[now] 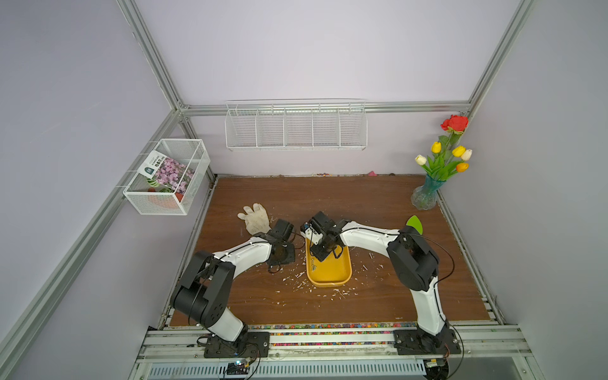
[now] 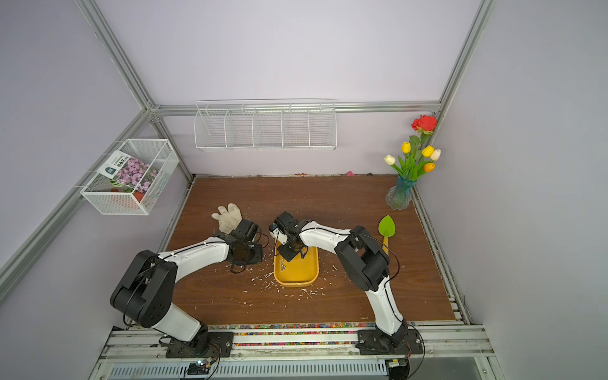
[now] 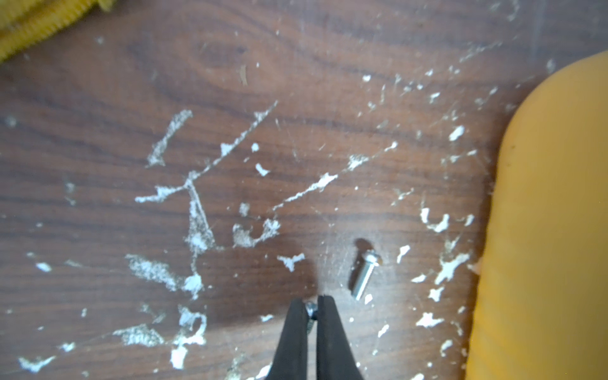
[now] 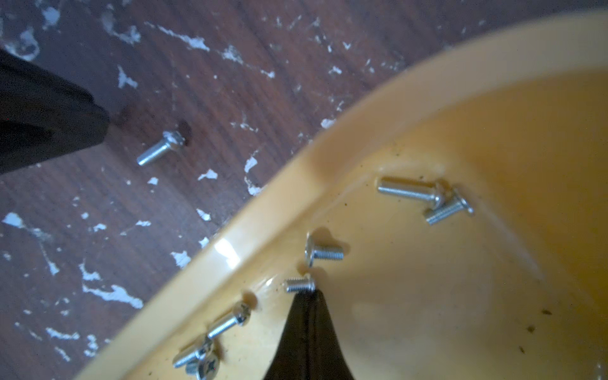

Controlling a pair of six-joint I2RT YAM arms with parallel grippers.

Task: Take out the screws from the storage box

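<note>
In the right wrist view my right gripper is shut inside the yellow storage box; its fingertips meet with nothing between them. A small screw lies just beyond the tips. Close by is another short screw, with a pair of screws farther along the wall and several more screws to the lower left. My left gripper is over the table left of the box, its fingers closed to a narrow gap around a small screw. Another screw rests on the wood.
White scuffs and scraps mark the brown table around the box. Behind the left arm lies a pale glove. A flower vase and a green-bladed trowel stand to the right. The two grippers are close together.
</note>
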